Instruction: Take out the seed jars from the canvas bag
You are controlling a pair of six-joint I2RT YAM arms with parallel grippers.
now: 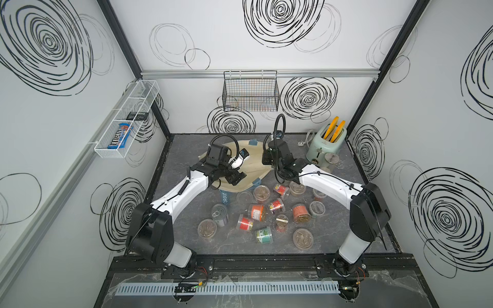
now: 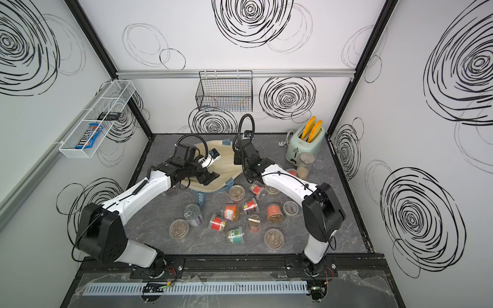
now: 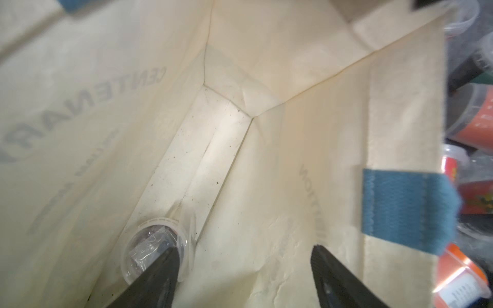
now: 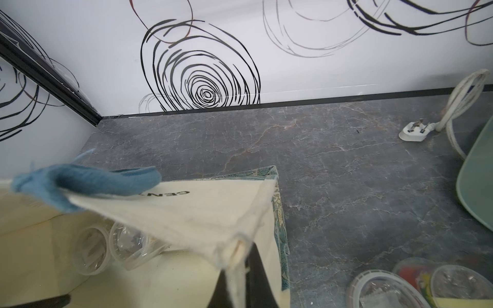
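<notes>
The cream canvas bag (image 1: 251,169) with blue straps lies open at the back middle of the table. My right gripper is shut on the top edge of the bag's side. My left gripper is over the bag's opening with its fingers apart, pointing inside, nothing seen held between them. A clear jar lies on the bag's bottom near the left finger; in the right wrist view two clear jars (image 4: 131,243) show inside.
Several seed jars (image 1: 256,212) stand and lie across the front of the table. A mint toaster (image 1: 321,148) with orange items stands at the back right, its plug (image 4: 416,131) beside it. Wire baskets hang on the back and left walls.
</notes>
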